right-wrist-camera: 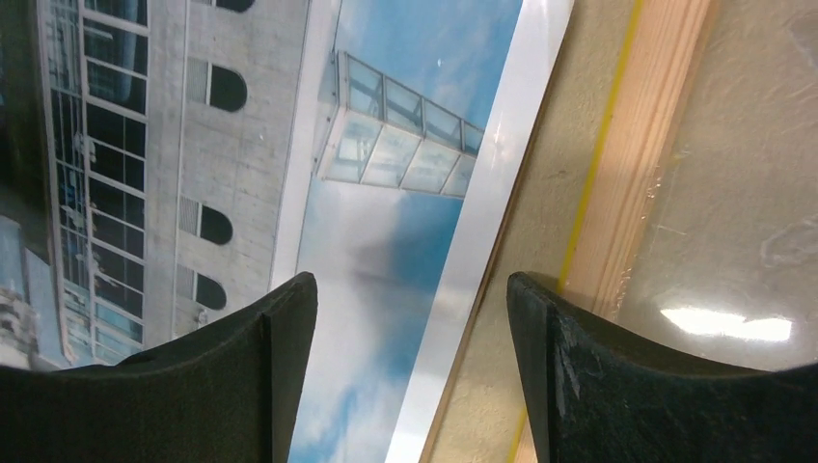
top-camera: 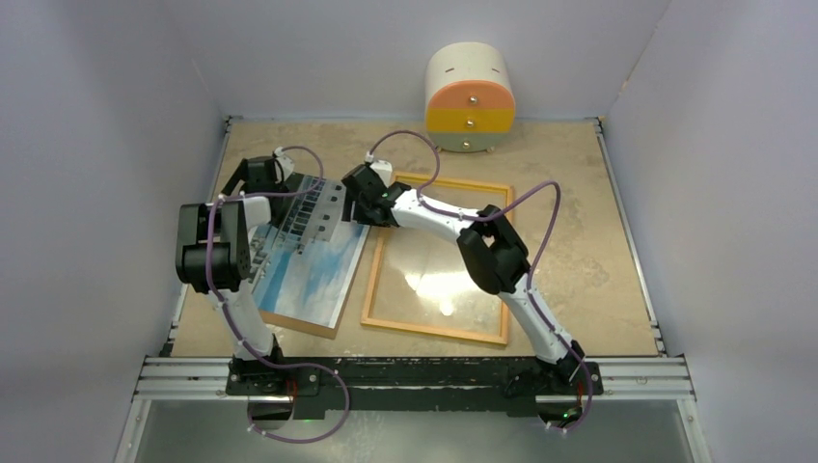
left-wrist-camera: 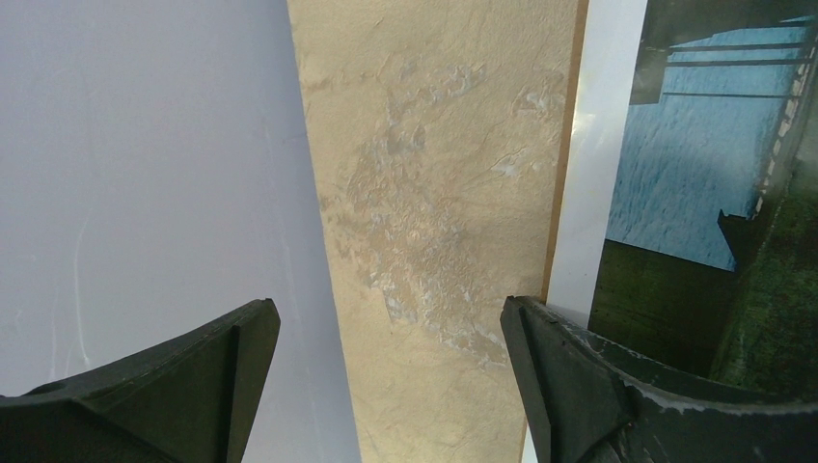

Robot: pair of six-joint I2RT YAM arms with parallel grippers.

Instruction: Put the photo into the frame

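Observation:
The photo (top-camera: 309, 280), a building against sky with a white border, lies on the left of the table. The wooden frame (top-camera: 434, 331) with a clear pane lies to its right. My left gripper stands open at the photo's left edge, one finger on the white border, the other over bare table. My right gripper is open over the photo's right edge near the far end, one finger over the photo and the other over the narrow gap beside the frame.
A rounded drawer cabinet (top-camera: 470, 96) stands at the back centre. The table (top-camera: 579, 241) is clear on the right. Walls enclose the sides and back.

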